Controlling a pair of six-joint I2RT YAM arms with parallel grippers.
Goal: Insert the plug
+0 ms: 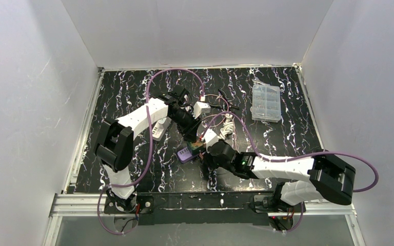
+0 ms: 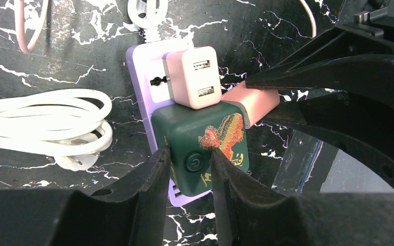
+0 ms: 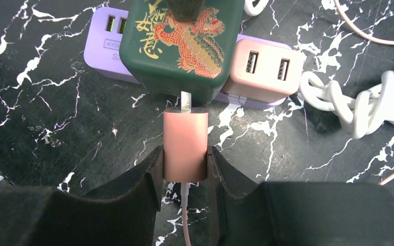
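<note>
A purple power strip [image 2: 138, 77] lies on the marble table, holding a pink USB adapter [image 2: 192, 77] and a dark green box-shaped plug [image 3: 179, 56] with a red dragon print. My left gripper is shut on the green block from above. My right gripper is shut on a pink connector [image 3: 184, 136] with a cable behind it; its metal tip points at the green block's side, very close. Whether the tip touches or enters it I cannot tell.
Coiled white cable [image 3: 364, 102] lies beside the strip. A clear compartment box [image 1: 266, 102] sits at the back right, a white strip [image 1: 159, 130] under the left arm, and loose cables behind. The front middle of the table is fairly clear.
</note>
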